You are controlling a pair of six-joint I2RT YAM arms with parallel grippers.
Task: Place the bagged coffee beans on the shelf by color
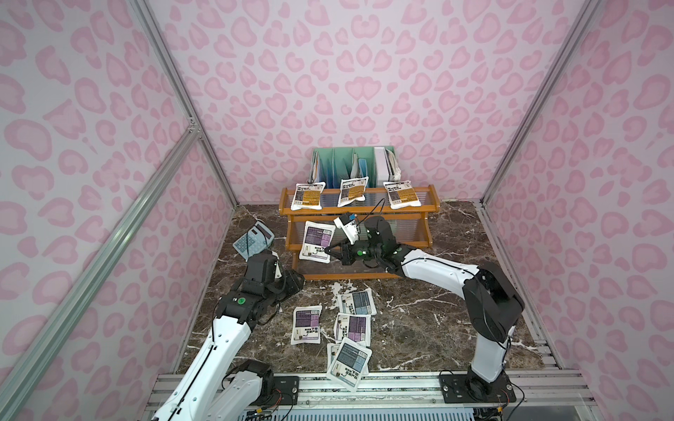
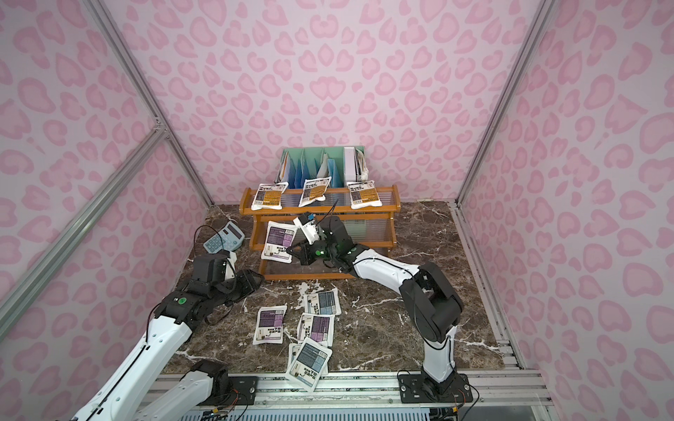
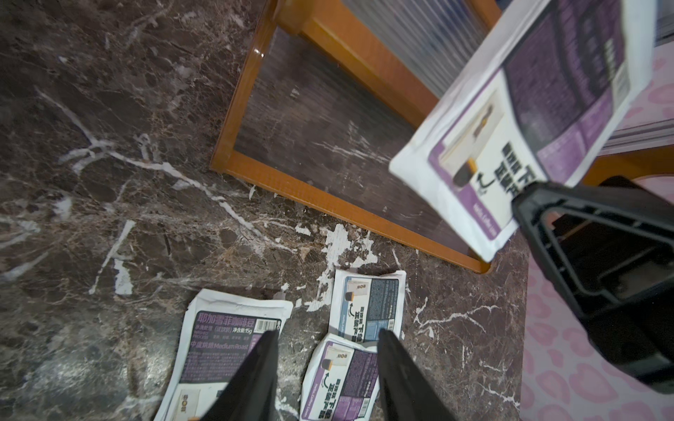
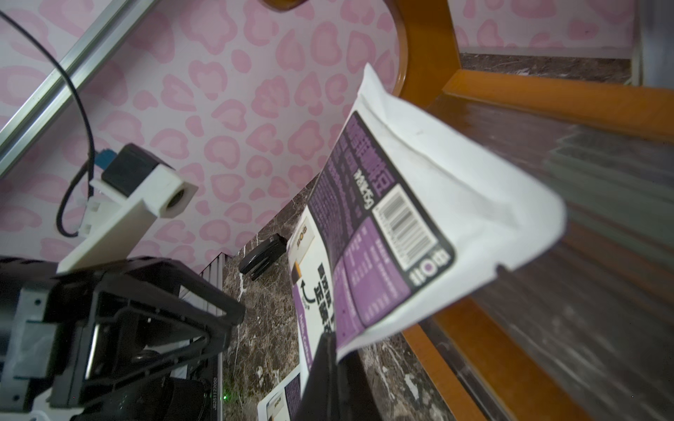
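Note:
A purple-labelled coffee bag [image 1: 318, 238] hangs at the left end of the shelf's lower tier [image 1: 410, 228]. My right gripper is shut on the bag's edge. The bag is tilted in the right wrist view, and whether it touches the shelf I cannot tell. My left gripper is open above the table, front-left of the shelf, with nothing held. Three orange-labelled bags [image 1: 352, 191] rest along the upper tier. On the table lie a purple bag [image 1: 306, 325], another purple bag [image 1: 352, 328], a blue-grey bag [image 1: 357, 302] and an overlapping blue-grey bag [image 1: 349, 363].
Behind the shelf stands a green file holder [image 1: 342, 162] with folders. A calculator [image 1: 253, 240] lies to the left, near the left arm. Another bag is partly hidden under the frontmost blue-grey one. The right side of the table is mostly clear.

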